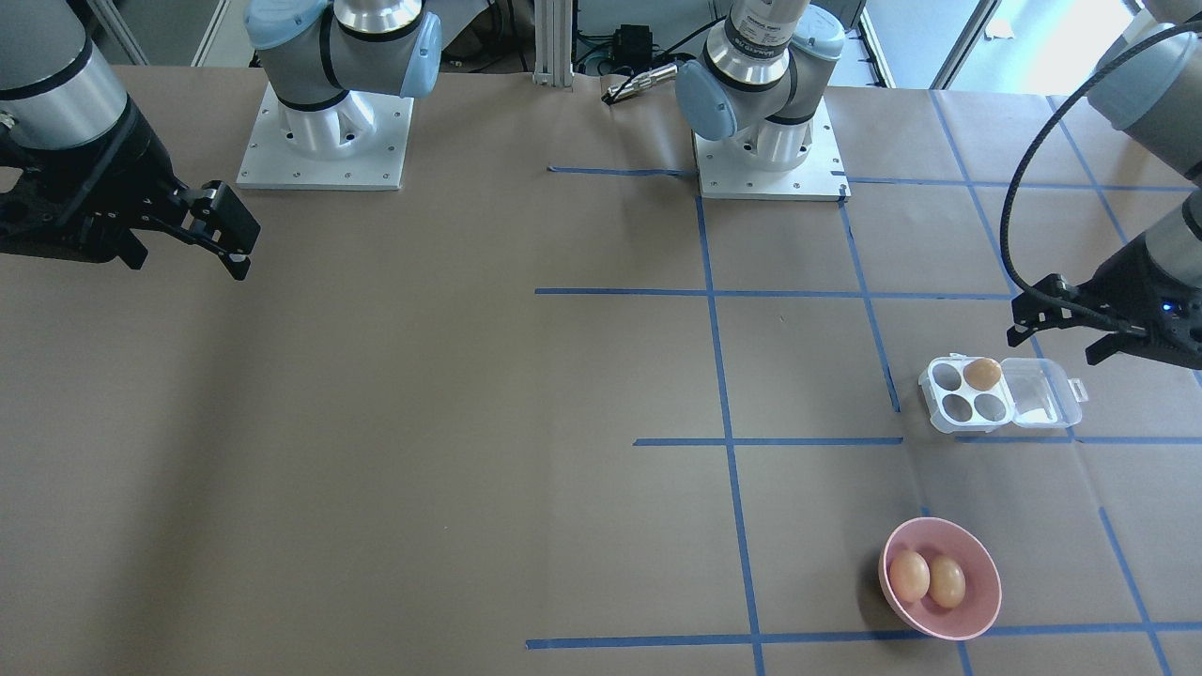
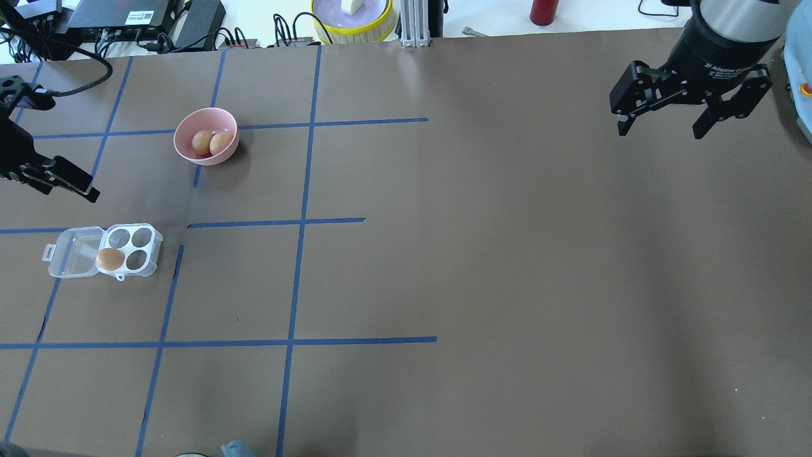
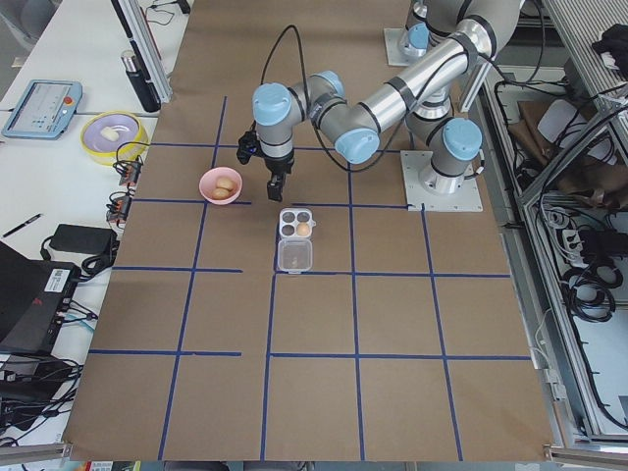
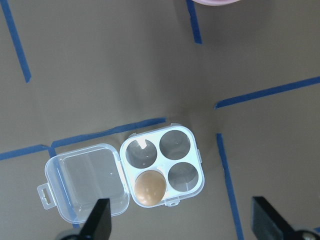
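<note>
A clear plastic egg box [image 1: 964,389] lies open on the taped grid, four cups with its lid folded out beside them. One egg [image 4: 150,188] sits in a cup; the other three look empty. A pink bowl [image 1: 938,541] holds two eggs [image 1: 908,575]. My gripper [image 1: 1052,340] hangs above and beside the egg box; in the left wrist view its two fingers [image 4: 102,220] stand far apart at the bottom edge, open, with nothing seen between them.
Another black gripper [image 2: 685,103] is over the table on the opposite side. The bases of these two arms stand along one table edge. The middle of the table is clear.
</note>
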